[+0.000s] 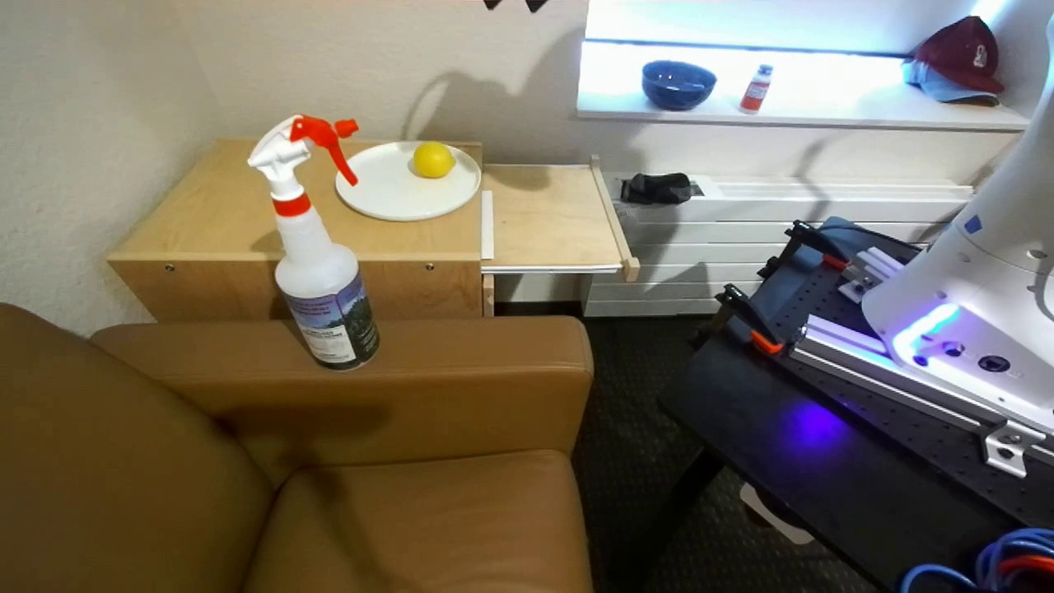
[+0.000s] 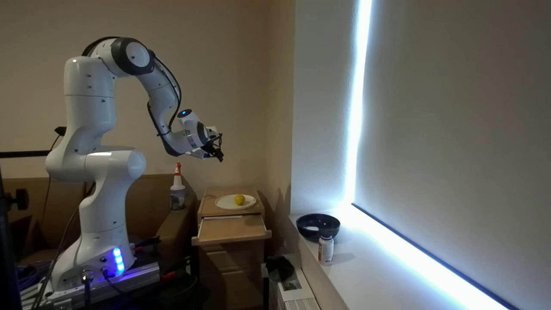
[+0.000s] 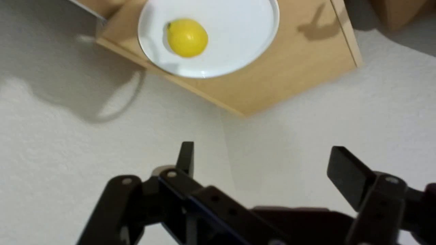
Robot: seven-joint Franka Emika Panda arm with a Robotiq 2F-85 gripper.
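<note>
A yellow lemon (image 1: 432, 160) rests on a white plate (image 1: 385, 198), which sits on the wooden cabinet (image 1: 217, 212). In the wrist view the lemon (image 3: 187, 38) lies toward the left of the plate (image 3: 241, 36), well ahead of my fingers. My gripper is open, its two black fingers wide apart with only bare wall showing between them. From the side, the gripper (image 2: 219, 155) hangs high in the air above the cabinet's level. Only the tips of it show at the top edge of exterior view 1.
A spray bottle (image 1: 326, 287) stands on the sofa arm (image 1: 474, 361). Beside the cabinet top, a drawer (image 1: 553, 212) is pulled out, looking empty. The windowsill holds a dark blue bowl (image 1: 678, 85), a small bottle (image 1: 756, 89) and a cap (image 1: 956, 61).
</note>
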